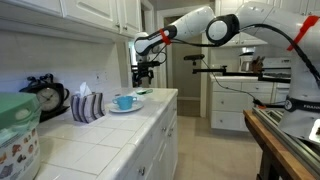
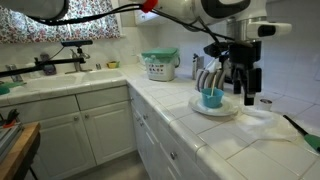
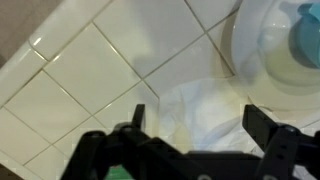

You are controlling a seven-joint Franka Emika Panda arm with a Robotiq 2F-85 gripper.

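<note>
My gripper is open over the white tiled counter, its two dark fingers spread wide with nothing held between them. Below it lies a thin, crumpled, whitish sheet or bag (image 3: pixel 195 105), partly hidden by the gripper's body. In exterior view 2 this pale sheet (image 2: pixel 258 121) rests on the tiles beside a plate (image 2: pixel 222 110). A blue cup (image 2: pixel 212 98) stands on that plate. From the wrist, the cup (image 3: pixel 311 36) and plate (image 3: pixel 249 48) show at the upper right. Exterior view 1 has the gripper (image 1: pixel 143 80) above the counter's far end.
A green utensil (image 2: pixel 301 136) lies near the wall; a small jar (image 2: pixel 265 103) stands behind the sheet. A striped holder (image 1: pixel 87 107), black clock (image 1: pixel 46 96) and green-lidded basket (image 1: pixel 16 135) line the wall. Bare tiles (image 1: pixel 85 147) stretch along the counter's front.
</note>
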